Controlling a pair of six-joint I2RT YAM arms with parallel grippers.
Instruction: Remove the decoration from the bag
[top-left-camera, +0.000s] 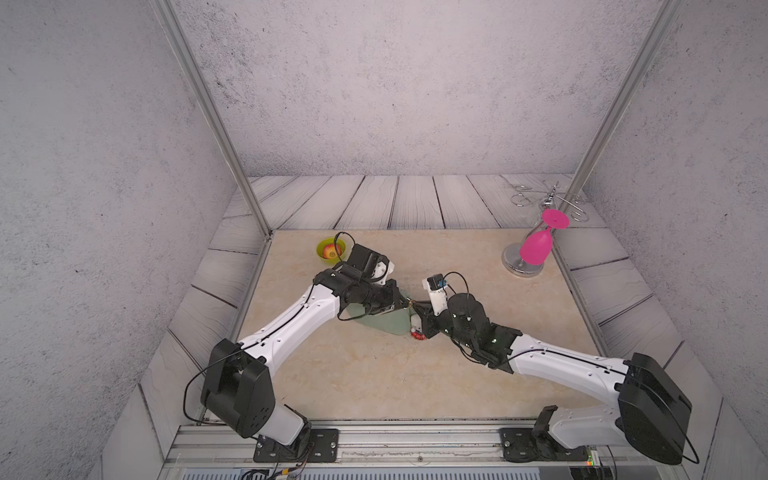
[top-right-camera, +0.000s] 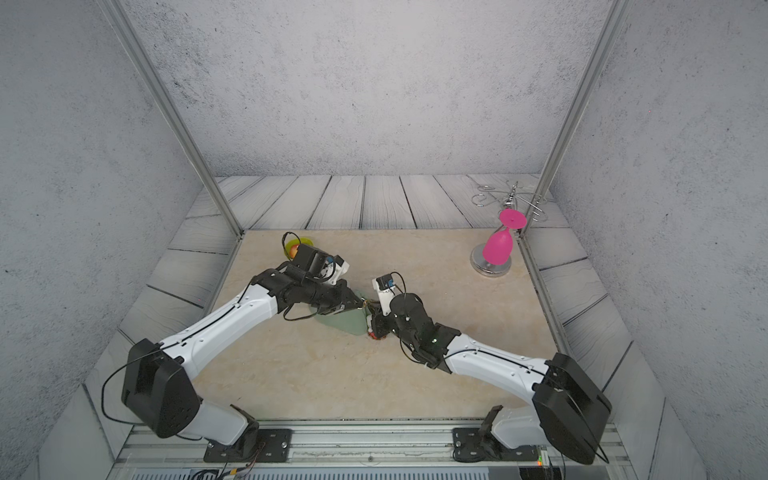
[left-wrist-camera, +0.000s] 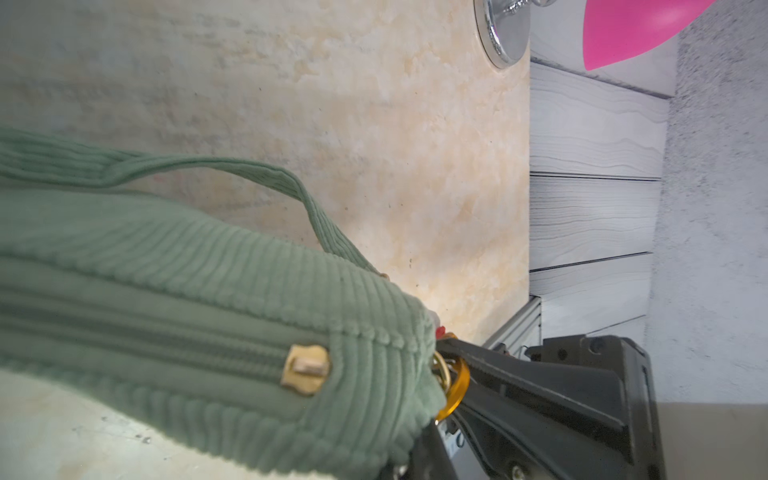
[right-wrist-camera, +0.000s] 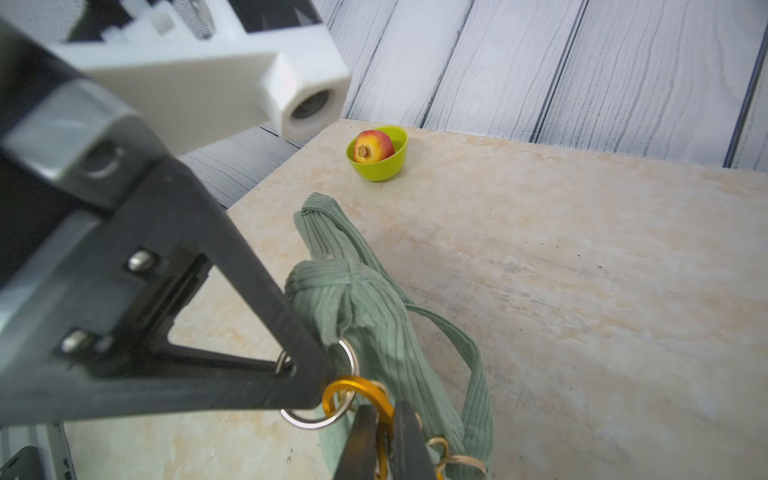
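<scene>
The green corduroy bag (left-wrist-camera: 216, 320) lies on the table. Its red-and-white decoration (top-left-camera: 417, 326) hangs at the bag's right end, partly covered by my right gripper (top-left-camera: 417, 308). In the right wrist view a gold clasp (right-wrist-camera: 360, 388) links with a silver ring (right-wrist-camera: 350, 356) near the bag. My left gripper is shut at that ring, which shows on both sides of its tips. My right gripper has its fingers (right-wrist-camera: 412, 448) close together with gold metal in the narrow gap; whether they press on it cannot be told.
A green bowl with a fruit (right-wrist-camera: 373, 147) stands at the back left. A metal stand (top-left-camera: 524, 260) with a pink goblet (top-left-camera: 537, 246) is at the back right. The front of the table is clear. Both arms meet closely over the bag.
</scene>
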